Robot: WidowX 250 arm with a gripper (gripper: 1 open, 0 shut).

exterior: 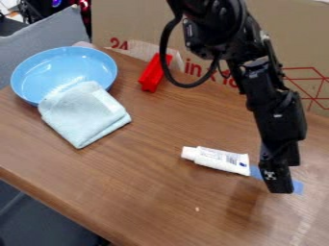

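Observation:
My black gripper (280,168) is low over the right part of the wooden table, at the right end of a white tube (215,158) and above a blue strip (295,186). Its fingers point down; the detail of the gap between them is hard to see. The tube lies on the table with its cap to the left.
A blue bowl (64,60) and a folded light cloth (85,115) are on the left. A red object (152,75) lies at the back, before a cardboard box (302,58). The centre and front of the table are clear.

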